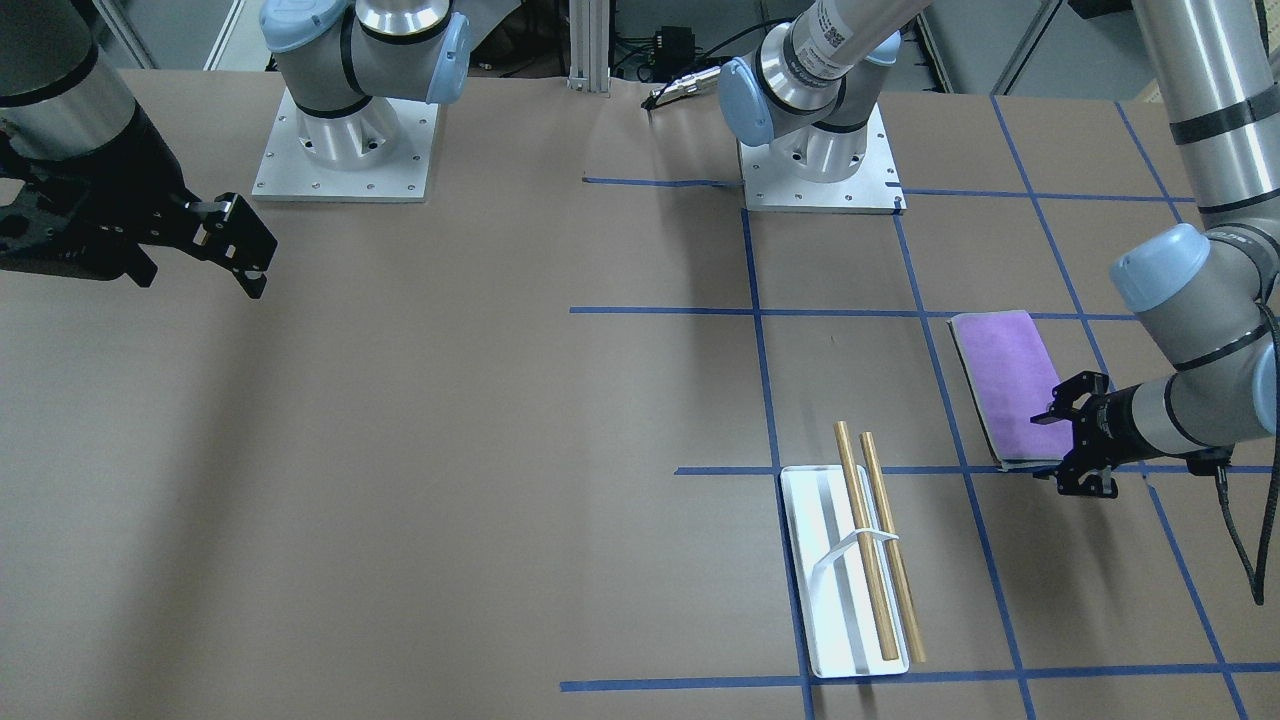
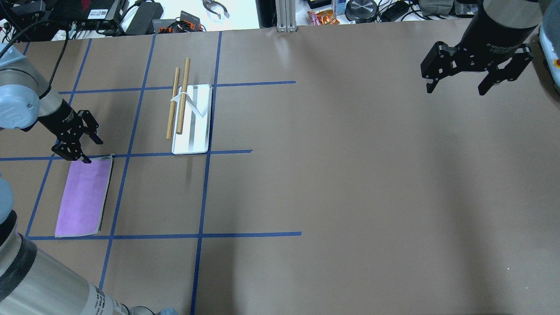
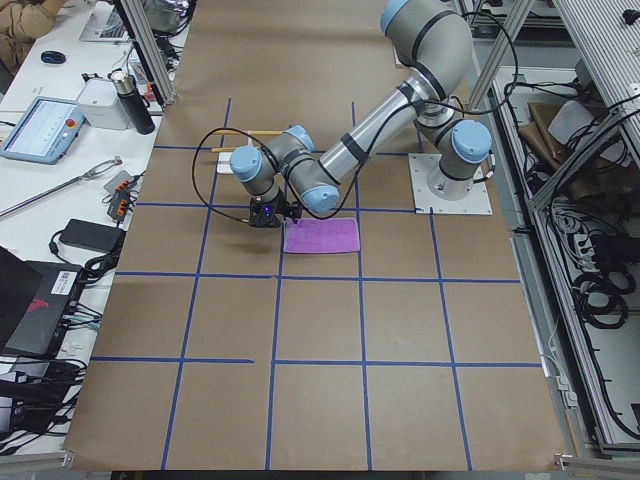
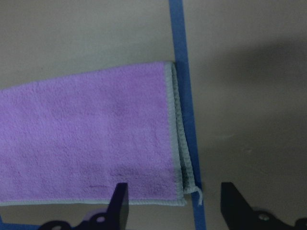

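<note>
A folded purple cloth [image 1: 1002, 378] with a pale edging lies flat on the taped floor of the table, seen also as the purple patch [image 2: 81, 199] in the top view. The gripper [image 2: 93, 152] hangs low just beside the cloth's edge, at its end nearer the white tray. In the wrist view the gripper stands open, its fingers either side of the cloth's edged corner [image 4: 184, 184] in the picture; whether they touch it cannot be told.
A white tray [image 2: 195, 141] with two wooden sticks [image 2: 182, 110] lies beside the cloth. Another black gripper [image 2: 475, 68] hangs across the table. The middle of the table is bare.
</note>
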